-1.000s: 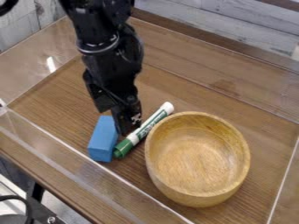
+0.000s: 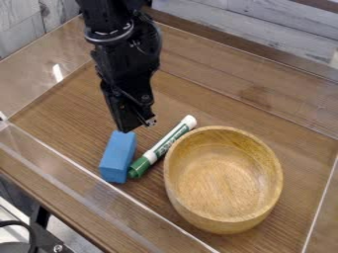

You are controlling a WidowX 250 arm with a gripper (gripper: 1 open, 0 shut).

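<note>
My black gripper [image 2: 126, 117] hangs in the upper middle, above and behind a blue block [image 2: 118, 156] lying on the wooden table. Whether its fingers are open or shut is unclear. A green and white cylindrical stick [image 2: 162, 145], like a marker, lies diagonally just right of the blue block. A large tan oval bowl [image 2: 220, 178] sits to the right of the stick.
The wooden table [image 2: 244, 74] is clear at the back and at the left. Pale ledges or walls edge it at the back right and left. A dark cable runs at the lower left corner.
My gripper has risen and moved back from near the blue block, uncovering more table around it. The block, stick and bowl look unmoved.
</note>
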